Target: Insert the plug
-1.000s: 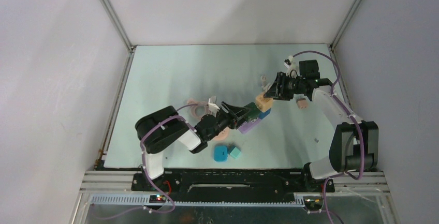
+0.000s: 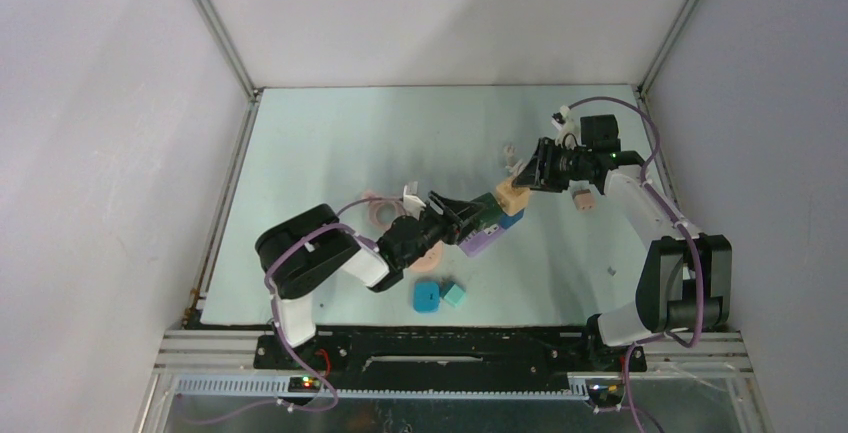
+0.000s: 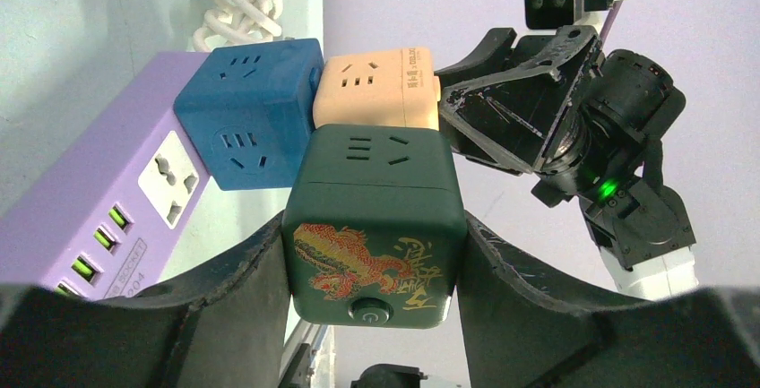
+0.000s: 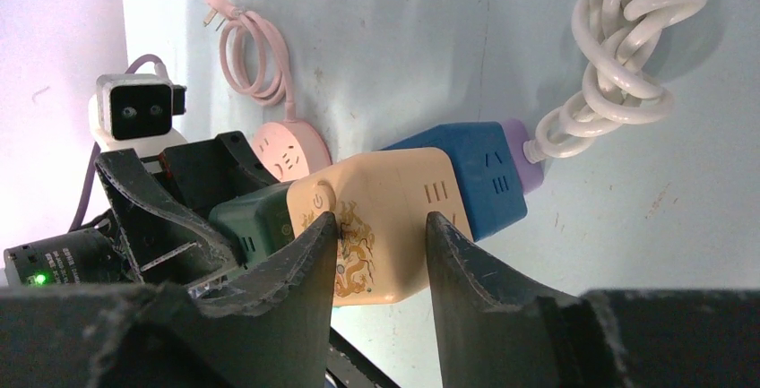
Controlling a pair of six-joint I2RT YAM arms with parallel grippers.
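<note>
A green cube adapter (image 3: 372,218) with dragon print is held by my left gripper (image 2: 465,215), shut on it. My right gripper (image 2: 530,175) is shut on an orange cube adapter (image 4: 390,218), which sits against the green one's far end. Both are raised over a blue cube (image 3: 242,110), which adjoins a purple power strip (image 3: 107,191) with a white socket. Whether the green and orange cubes are joined or only touching is hidden.
A white coiled cable (image 4: 627,65) lies behind. A pink round socket with cord (image 4: 287,150) lies left, small blue (image 2: 426,296) and teal (image 2: 453,294) blocks near the front, a pink block (image 2: 584,199) at right.
Both grippers and their cubes have shifted very slightly over the last second, the left arm a little toward the left; the holds are unchanged.
</note>
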